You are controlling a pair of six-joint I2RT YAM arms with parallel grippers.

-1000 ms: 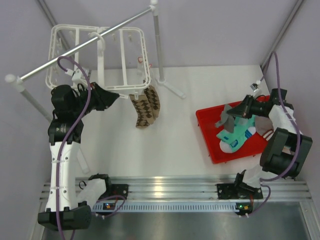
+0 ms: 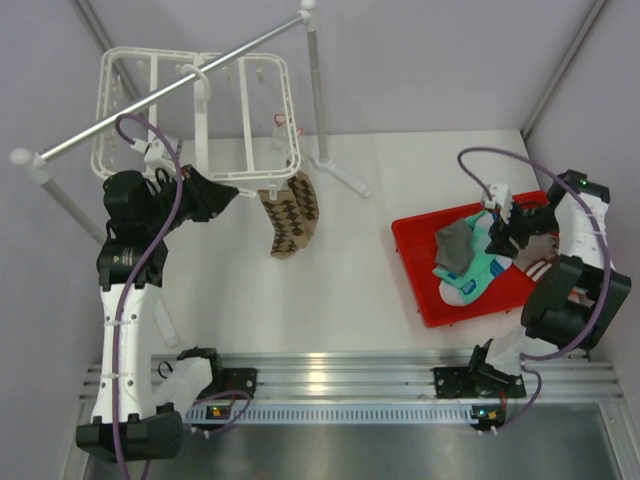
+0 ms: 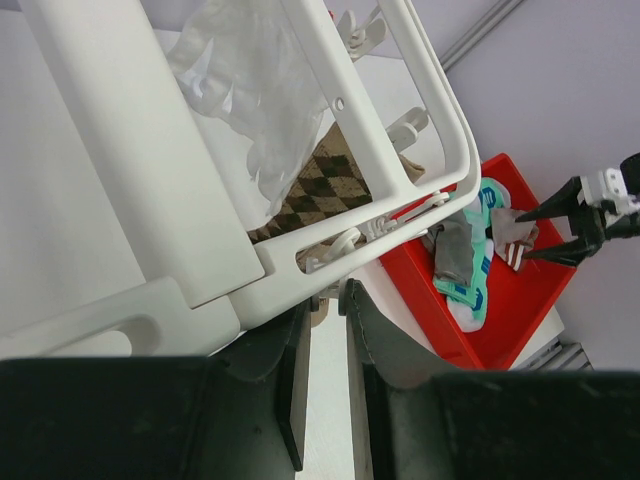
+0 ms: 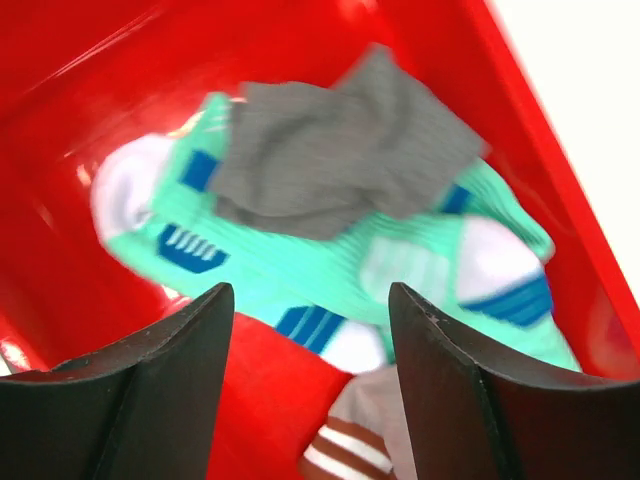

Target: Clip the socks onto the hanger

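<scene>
The white hanger (image 2: 249,115) hangs at the back left from a metal bar. At its front edge my left gripper (image 2: 237,192) is shut on a small clip (image 3: 330,291), mostly hidden by the fingers. Brown argyle socks (image 2: 292,222) hang below the hanger's right side. A crumpled grey sock (image 2: 455,247) lies in the red box (image 2: 418,285) on top of green-and-white socks (image 2: 478,278). My right gripper stands open over the box, clear of the grey sock, with nothing held between its fingers.
A brown-and-white striped sock (image 4: 345,448) lies at the box's right end, partly beneath the right arm. A whitish translucent item (image 3: 265,80) shows behind the hanger frame. Between hanger stand and box, the white table (image 2: 350,270) is bare.
A second ago the grey sock was lifted in my right gripper; now it lies loose in the box. The right gripper has opened and drawn back rightward. My left arm has stayed still.
</scene>
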